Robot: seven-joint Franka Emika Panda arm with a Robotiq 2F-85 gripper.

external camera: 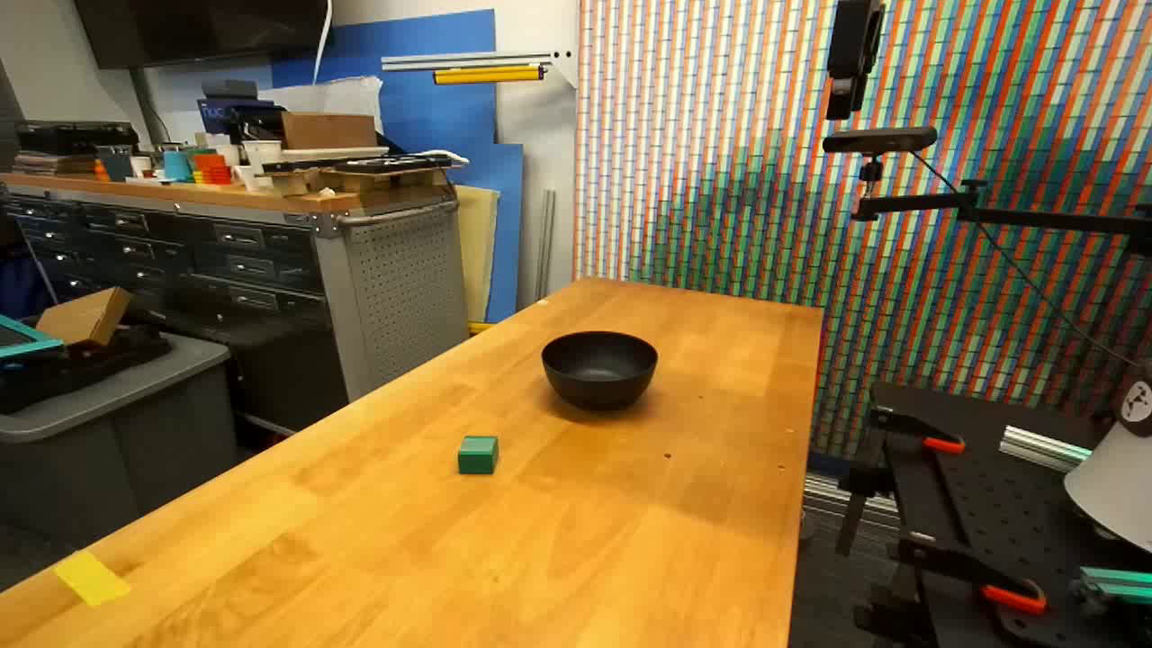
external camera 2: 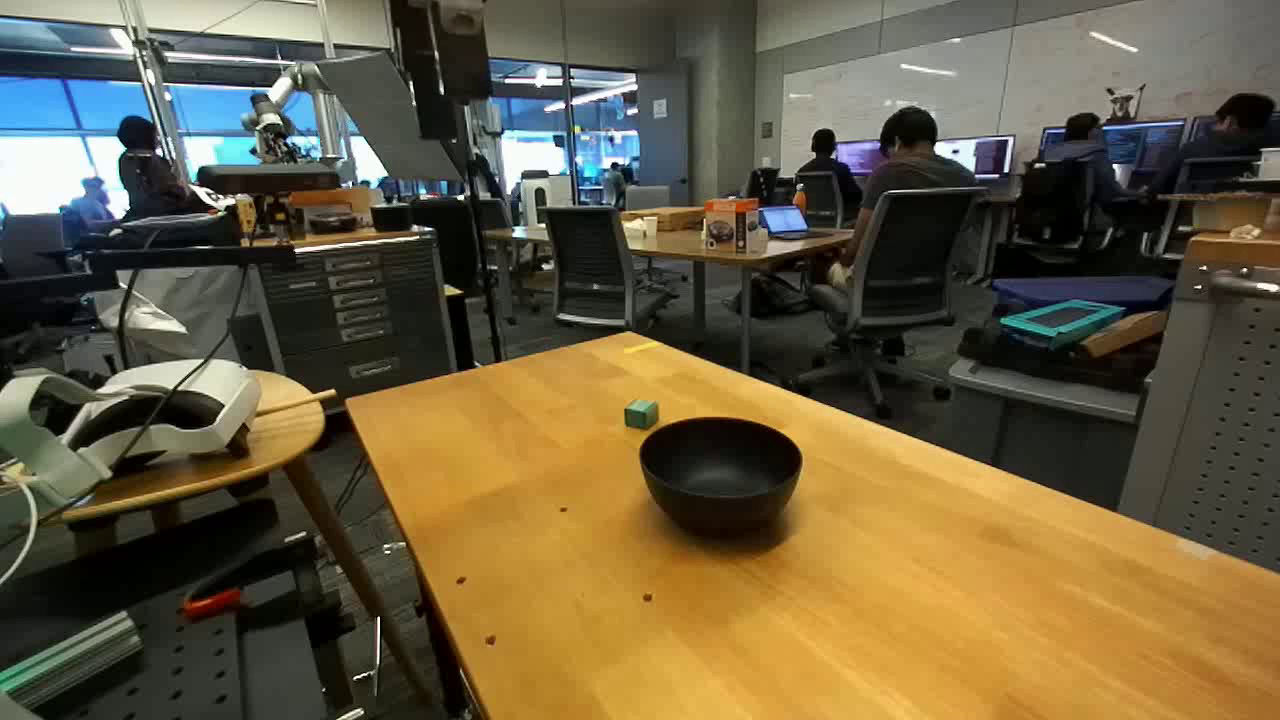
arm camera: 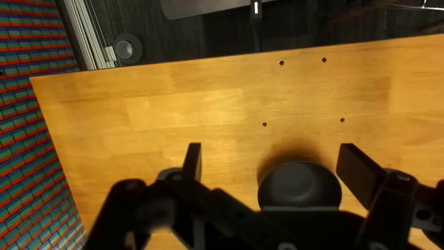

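On the wooden table stands a black bowl (external camera: 599, 373), upright and apparently empty in exterior view 2, where its inside (external camera 2: 720, 462) shows. A small green block (external camera: 477, 455) lies on the bare wood beside the bowl, a short gap between them; the same block (external camera 2: 641, 414) appears behind the bowl in exterior view 2. My gripper is seen in the wrist view and at the top edge of both exterior views, its fingers spread wide and nothing held between them. Below it in the wrist view, the bowl (arm camera: 297, 183) is partly covered by the gripper's body. The block is out of the wrist view.
Most of the table (external camera: 670, 540) is clear. Yellow tape (external camera: 92, 578) is stuck near one edge. Off the table's side is a black perforated bench (external camera: 994, 518) with clamps, and above it a mounted arm (external camera: 1015, 216). A grey bin (external camera: 130, 421) stands on the other side.
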